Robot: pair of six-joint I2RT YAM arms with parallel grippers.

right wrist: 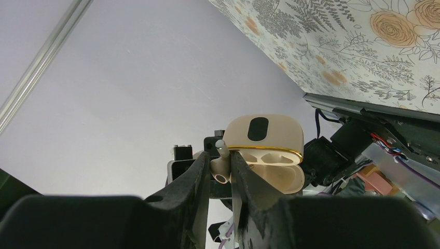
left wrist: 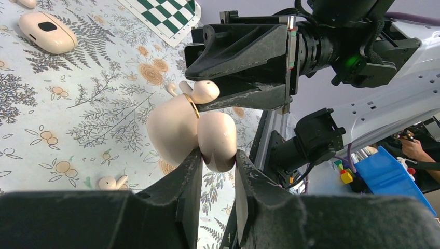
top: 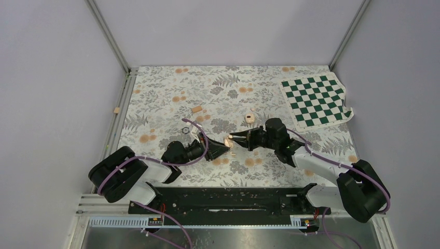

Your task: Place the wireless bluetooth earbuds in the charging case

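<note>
An open cream charging case is held by my left gripper, shut on it above the cloth; in the right wrist view its lid point(right wrist: 244, 124) shows a dark oval and gold rim, beside empty-looking slots. My right gripper is shut on a cream earbud point(left wrist: 205, 92), its stem tip sticking up just beside the case's gold edge. From these views I cannot tell whether it touches the case. Another earbud point(left wrist: 110, 182) lies on the cloth below.
A second cream case point(top: 249, 118) lies behind the grippers. A small tan block point(top: 196, 109) sits at back left, and a checkered board point(top: 314, 101) at back right. Open cloth surrounds them.
</note>
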